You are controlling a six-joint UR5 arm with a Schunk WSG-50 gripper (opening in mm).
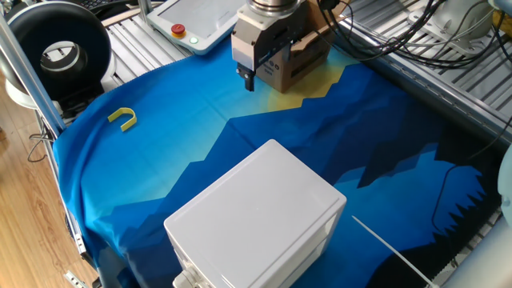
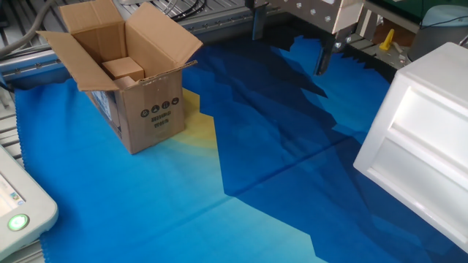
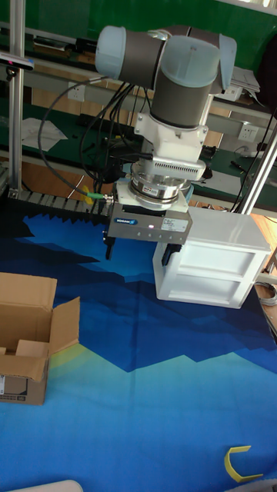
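Observation:
My gripper [image 3: 139,250] hangs above the dark blue part of the cloth, its two fingers spread wide. Between the fingers [image 2: 322,60] only the background shows. Exterior view 1 shows the gripper's side, and one finger [image 1: 249,82] stands out there. An open cardboard box [image 2: 155,117] rests on the cloth, flaps out, holding a smaller brown box [image 2: 123,69]. To the gripper's right in exterior view 3 is a white drawer unit [image 3: 215,270]. A yellow curved strip [image 1: 126,119] lies on the light blue cloth, away from the gripper.
Blue patterned cloth [image 1: 172,120] covers the table, with bare room between the strip, the box and the drawer unit. A tablet-like panel with a red button [image 1: 178,30] sits at the edge. Black cables [image 1: 384,40] run along the side rail.

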